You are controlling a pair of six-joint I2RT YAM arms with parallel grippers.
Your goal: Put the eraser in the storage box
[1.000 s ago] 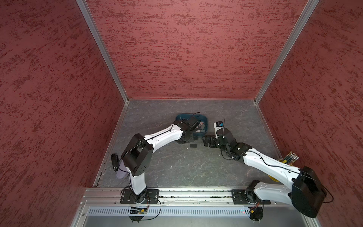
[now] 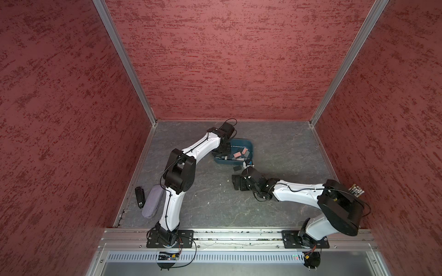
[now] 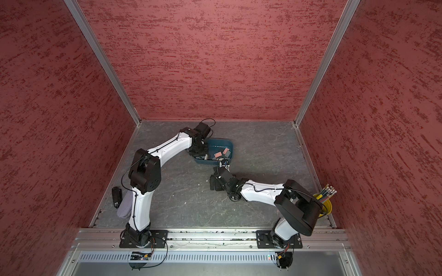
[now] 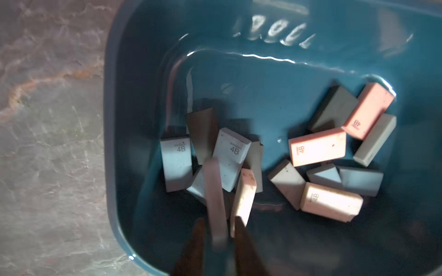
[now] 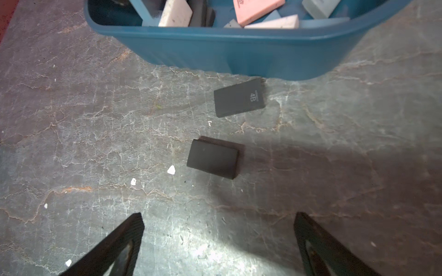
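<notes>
The blue storage box (image 4: 110,138) fills most of the left wrist view, with several pink, white and grey erasers inside. My left gripper is over the box's left part, its fingers apart. A blurred, pale pinkish eraser (image 4: 214,197) stands on end between and beyond the fingertips, with gaps on both sides. Two dark erasers lie on the table in front of the box in the right wrist view: one marked eraser (image 5: 239,97) near the box wall, and a plain dark eraser (image 5: 213,158) closer to my right gripper, which is wide open and empty.
A purple case (image 2: 153,201) and a black object (image 2: 140,197) lie at the front left. A yellow cup (image 3: 326,205) of pens stands at the front right. The table's back right is clear.
My left gripper has moved back and left, over the box. My right gripper has moved left, towards the dark erasers in front of the box.
</notes>
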